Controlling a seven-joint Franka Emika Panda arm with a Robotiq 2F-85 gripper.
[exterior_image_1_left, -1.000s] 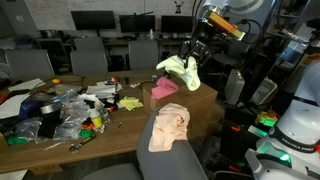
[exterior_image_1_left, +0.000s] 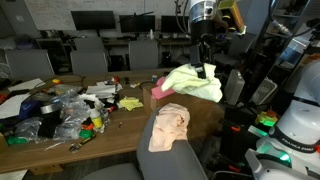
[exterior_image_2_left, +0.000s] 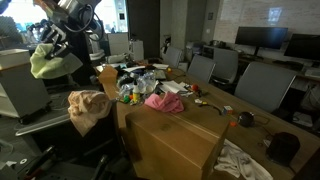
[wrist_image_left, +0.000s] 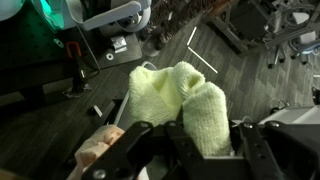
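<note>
A pale yellow-green cloth (exterior_image_1_left: 194, 83) hangs in the air from my gripper (exterior_image_1_left: 202, 68), which is shut on it. In exterior view 2 the same cloth (exterior_image_2_left: 52, 62) droops at the upper left beside the arm. The wrist view shows the cloth (wrist_image_left: 178, 100) bunched up between the fingers and covering their tips, with dark floor below. Lower down, a peach cloth (exterior_image_1_left: 170, 125) lies draped over a grey chair back (exterior_image_1_left: 165, 158), apart from the hanging one. A pink cloth (exterior_image_1_left: 160, 88) rests on the brown box behind.
On the wooden table (exterior_image_1_left: 110, 140) stand several bagged items, bottles and a black container (exterior_image_1_left: 50, 120). A white cloth lies in the foreground at the lower right of exterior view 2. A brown box (exterior_image_2_left: 170, 140) borders the chair. Dark open floor (wrist_image_left: 200, 60) shows under the gripper.
The gripper has carried the hanging cloth slightly right and nearer the camera, away from the pink cloth. The peach cloth has stayed in place.
</note>
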